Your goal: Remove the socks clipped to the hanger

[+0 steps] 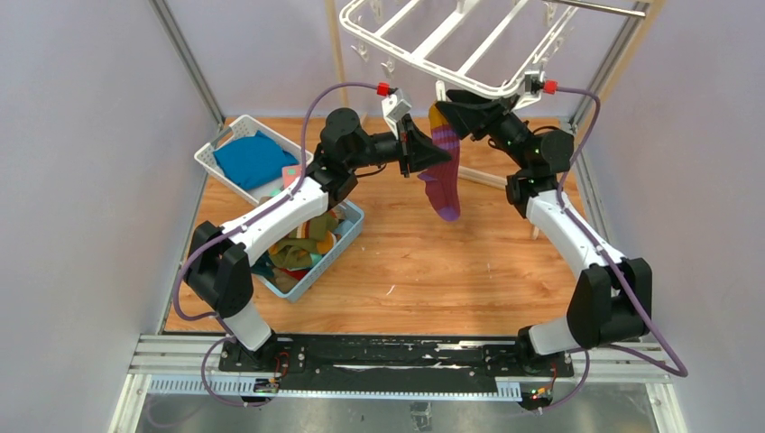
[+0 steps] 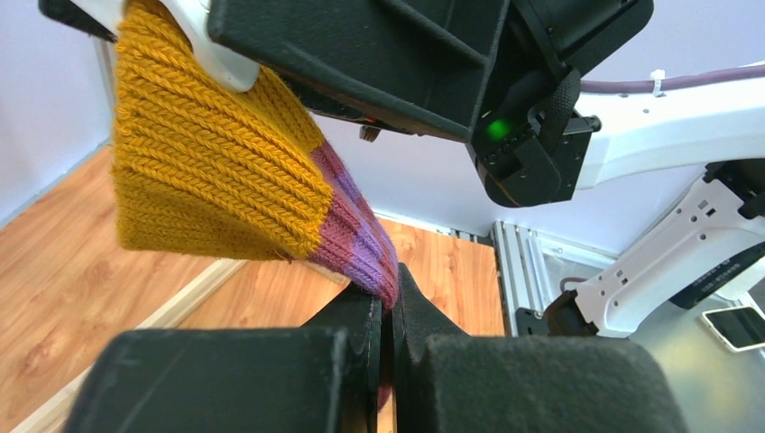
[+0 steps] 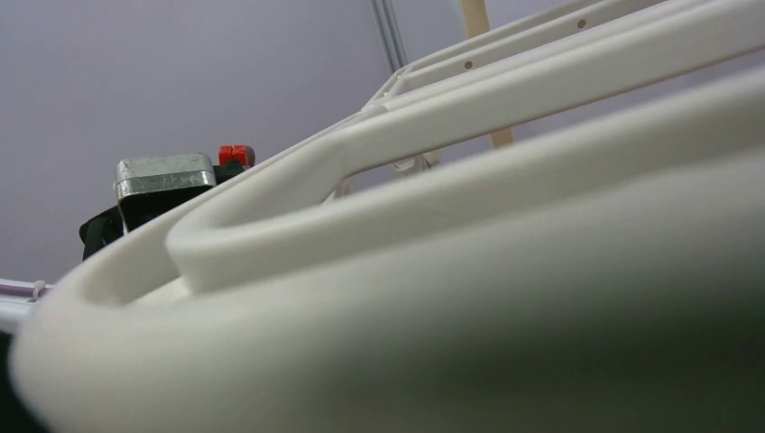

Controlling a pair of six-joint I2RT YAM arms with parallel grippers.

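A purple sock (image 1: 444,194) with a mustard cuff hangs from a white clip at the front edge of the hanger (image 1: 424,59). My left gripper (image 1: 431,155) is shut on its middle; in the left wrist view the striped knit (image 2: 356,244) runs down between the fingertips. My right gripper (image 1: 451,113) is up at the clip, its black fingers beside the mustard cuff (image 2: 216,162); whether it grips is hard to tell. The right wrist view is mostly filled by the hanger's frame (image 3: 469,207).
A white basket (image 1: 209,162) with blue cloth and a light-blue basket (image 1: 307,284) with mixed garments sit at left on the wooden board (image 1: 424,280). The board's front middle is clear. A wooden bar lies behind the sock.
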